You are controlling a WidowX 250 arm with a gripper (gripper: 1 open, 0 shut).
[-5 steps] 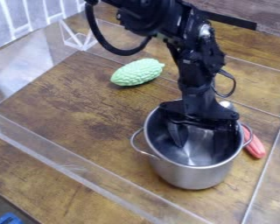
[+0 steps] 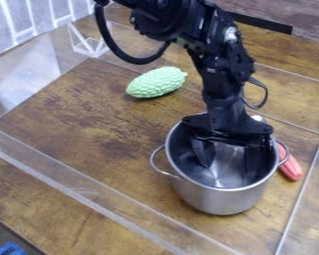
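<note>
The black arm reaches down from the top of the camera view, and my gripper [image 2: 226, 139] is lowered into the mouth of a steel pot [image 2: 218, 197] with two side handles. The fingers stand open; nothing lies between or beneath them inside the pot. A red object [image 2: 290, 167] lies on the table just right of the pot, partly hidden by it.
A pale green knobbly vegetable [image 2: 155, 83] lies behind the pot to the left. The wooden table [image 2: 63, 139] is otherwise bare on the left, bordered by clear plastic edges. A blue object [image 2: 8, 249] sits at the bottom-left corner.
</note>
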